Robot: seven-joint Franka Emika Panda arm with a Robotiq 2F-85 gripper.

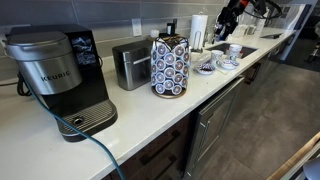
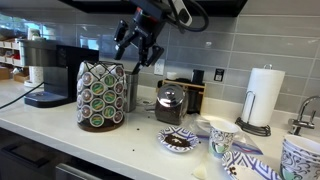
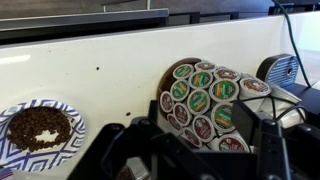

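A rotating rack of coffee pods (image 2: 101, 97) stands upright on the white counter; in the wrist view its pods (image 3: 200, 102) show their lids, with a brown round base at one end of the rack. My gripper (image 2: 132, 52) hangs in the air above and slightly to the right of the rack, pointing down. Its fingers stand apart with nothing seen between them, and the dark fingers (image 3: 268, 140) cover the lower part of the wrist view. The black-and-silver Keurig coffee maker (image 1: 62, 82) sits at the counter's near left end.
A patterned plate of coffee beans (image 3: 40, 135) lies near the rack. Beyond are a glass jar (image 2: 171, 103), patterned cups (image 2: 222, 137), a second plate (image 2: 250, 168) and a paper towel roll (image 2: 263, 97). A silver container (image 1: 132, 64) stands behind. Bare counter lies in front of the rack.
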